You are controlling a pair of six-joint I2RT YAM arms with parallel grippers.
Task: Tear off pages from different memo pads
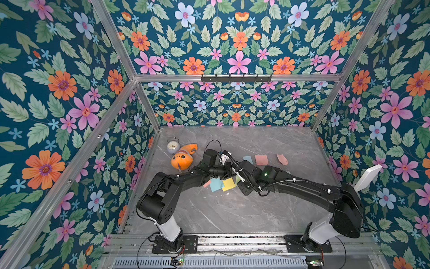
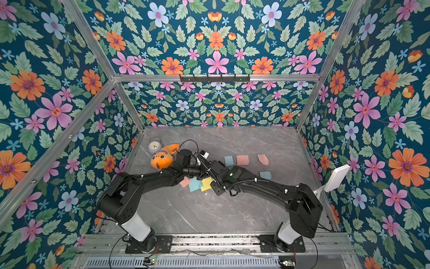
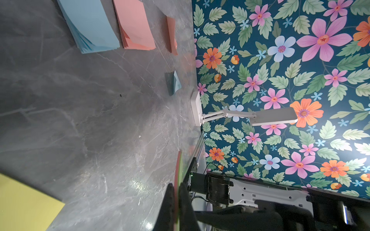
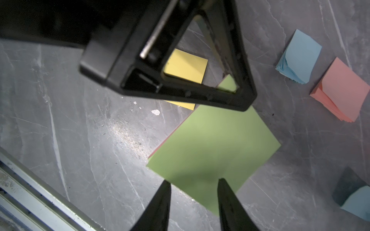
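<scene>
A thin green pad (image 4: 215, 150) with a pink layer behind it is pinched at one corner by my left gripper, which is shut on it. Seen nearly edge-on in the left wrist view, the green pad (image 3: 179, 163) stands out beyond the fingertips, off the table. My right gripper is open at the pad's opposite, lower edge; whether its fingers touch the paper I cannot tell. Blue (image 4: 299, 57) and pink (image 4: 343, 90) memo pads lie on the table with their sheets fanned at one end. A yellow sheet (image 4: 186, 66) lies beneath the left gripper.
Loose blue (image 2: 195, 184) and pink (image 2: 185, 181) sheets lie beside the yellow one. A curled pink sheet (image 2: 263, 159) and a blue sheet (image 2: 265, 175) are at the right. An orange plush (image 2: 162, 158) and a clock (image 2: 154, 146) stand at the back left. The front table is clear.
</scene>
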